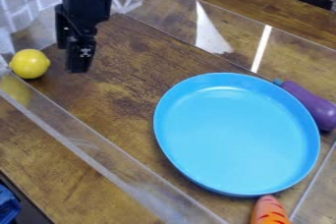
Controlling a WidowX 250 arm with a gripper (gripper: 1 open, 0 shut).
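Observation:
The black gripper (pixel 78 49) hangs at the upper left, open, its fingers pointing down just right of and above a yellow lemon (pixel 30 63). Nothing shows between the fingers. The lemon rests on the wooden surface by the clear wall at the left. A large blue plate (pixel 237 133) fills the right side.
A purple eggplant (pixel 305 104) lies right of the plate, and an orange carrot (pixel 270 211) at the bottom right. Clear low walls surround the area. The wooden middle (pixel 138 76) is bare. Something blue sits at the lower left corner.

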